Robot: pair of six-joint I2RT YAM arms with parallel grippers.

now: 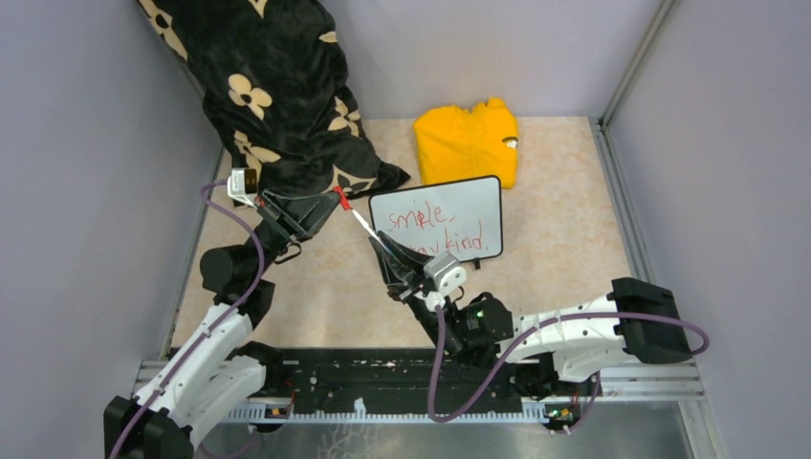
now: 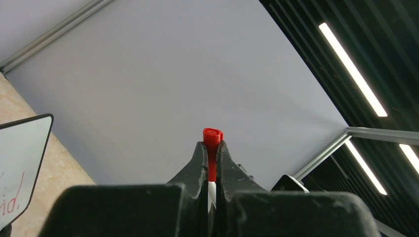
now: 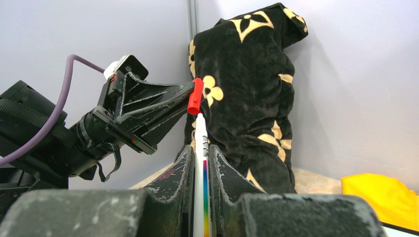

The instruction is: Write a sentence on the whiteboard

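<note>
The whiteboard [image 1: 465,208] lies on the table with red handwriting: "smile," above and a second line ending in "kind", its start hidden by my right gripper [image 1: 375,242]. That gripper is shut on a white marker [image 3: 199,143], whose tip points up and away. Opposite it, my left gripper is shut on the red cap [image 2: 213,140], pinched in its fingertips. In the right wrist view the open lower end of the cap [image 3: 195,96] is right by the marker's tip, slightly left of it; whether they touch I cannot tell.
A dark floral blanket [image 1: 287,105] hangs at the back left and reaches the table. Behind the whiteboard lies a yellow cloth [image 1: 464,143]. Bare table [image 1: 564,210] shows to the right, and grey walls stand around.
</note>
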